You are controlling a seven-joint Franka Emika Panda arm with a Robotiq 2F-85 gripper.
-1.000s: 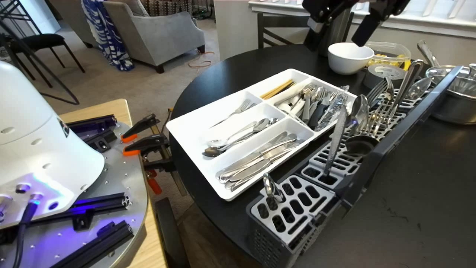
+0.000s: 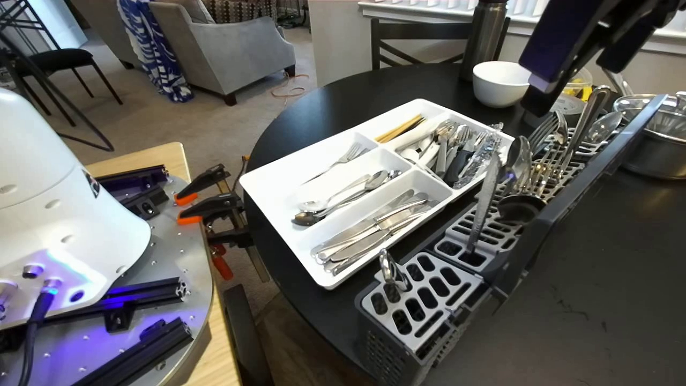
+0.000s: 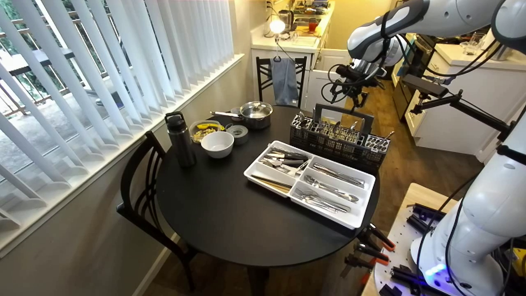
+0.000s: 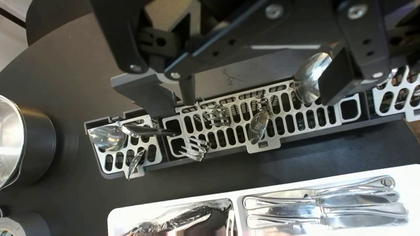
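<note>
My gripper is open over the cutlery basket, its two dark fingers wide apart with nothing held between them. The long dark basket [image 3: 337, 140] has grey slotted tops. Forks [image 4: 195, 148], spoons [image 4: 107, 137] and a knife [image 2: 485, 202] stick up from it at various tilts. Near the right finger in the wrist view, a large spoon [image 4: 311, 76] is partly covered by it; contact cannot be told. Beside the basket lies a white divided tray [image 2: 273, 186]. Its compartments hold knives [image 2: 376, 231], spoons [image 2: 347, 193], a fork [image 2: 337, 162] and mixed utensils [image 2: 450, 151].
A white bowl [image 3: 217, 144], a tape roll [image 3: 237, 133], a plastic container [image 3: 204, 130], a dark bottle [image 3: 180, 140] and a lidded pot [image 3: 256, 116] stand on the round black table [image 3: 217, 212]. Bare tabletop lies in front of the bowl.
In exterior view 1 my open gripper has shifted right and lower, from above the bowl towards the basket's far end. The basket, tray and cutlery look unchanged.
</note>
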